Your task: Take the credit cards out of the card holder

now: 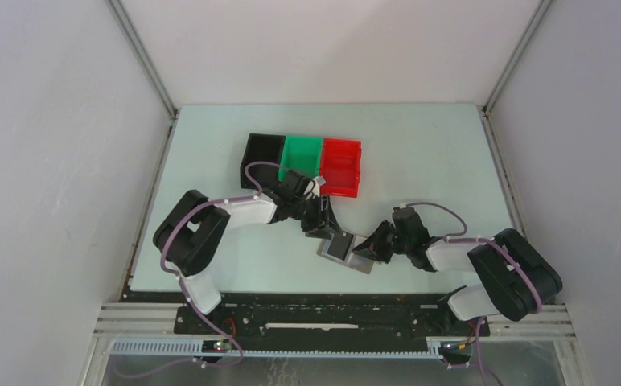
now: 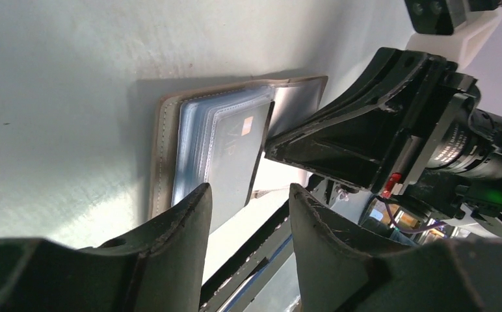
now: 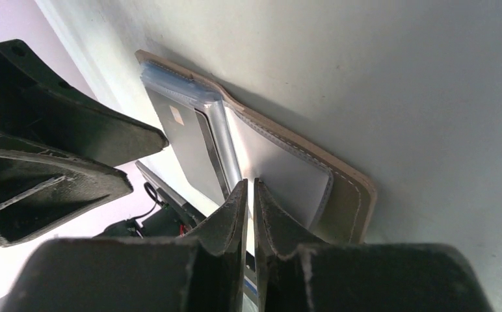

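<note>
The card holder (image 1: 338,247) lies open on the table near the front, a brown cover with clear sleeves; cards show in the left sleeve stack (image 2: 232,156) in the left wrist view. My left gripper is part open over that stack's edge, nothing visibly held. My right gripper rests low on the white sleeve (image 3: 277,162) on the holder's other half, its fingertips close together with a slight gap; whether anything is between them is unclear.
A black box (image 1: 263,149), a green box (image 1: 302,153) and a red box (image 1: 340,165) stand in a row behind the holder. The table's right rear is clear.
</note>
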